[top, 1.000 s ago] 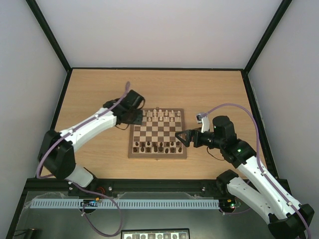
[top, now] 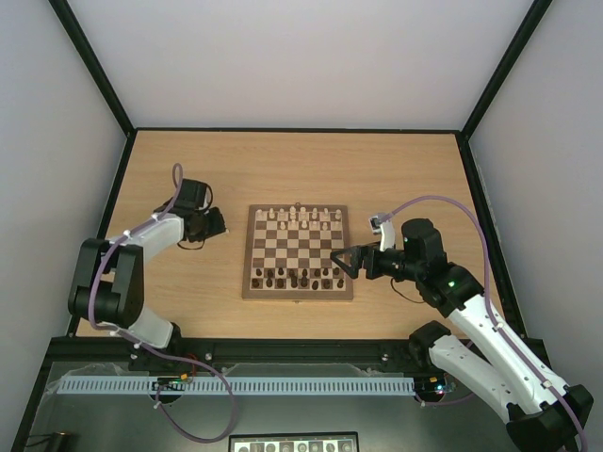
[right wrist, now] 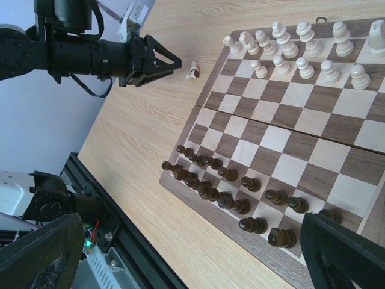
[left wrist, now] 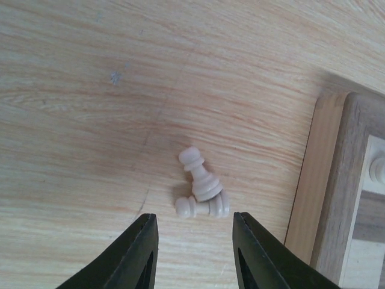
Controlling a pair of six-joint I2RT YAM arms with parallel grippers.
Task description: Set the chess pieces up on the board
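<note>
Two white pawns lie on their sides on the bare table, touching: one pawn (left wrist: pixel 201 174) rests against the other pawn (left wrist: pixel 201 206). Above them my left gripper points down, part open, nothing between its fingers. The chessboard (top: pixel 248 254) lies to the right of these pawns. White pieces (right wrist: pixel 305 37) stand along its far side, with gaps on the left of the pawn row. Dark pieces (right wrist: pixel 254 225) fill the near rows. My right gripper (top: pixel 347 262) hangs open over the board's right edge, holding nothing.
A purple cable (top: pixel 487 273) runs along the right arm, another along the left. Free table (top: pixel 236 165) surrounds the board, widest to its left and right. A tray (top: pixel 294 443) sits at the front edge, outside the table.
The right arm has stayed still.
</note>
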